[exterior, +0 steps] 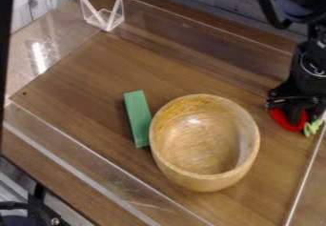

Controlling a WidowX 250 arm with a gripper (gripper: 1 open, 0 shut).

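Note:
My black gripper [291,104] is at the right edge, low over a red round object [285,121] with a pale green leafy top; it appears shut on something there, its fingertips partly hiding the object. A wooden bowl [204,163] sits at the lower middle, left of my gripper. A green block [137,119] lies just left of the bowl.
The wooden table [102,77] is clear in its upper middle and left. Clear plastic borders run along its edges, with a clear bracket [103,20] at the back left corner and a grey plank wall behind.

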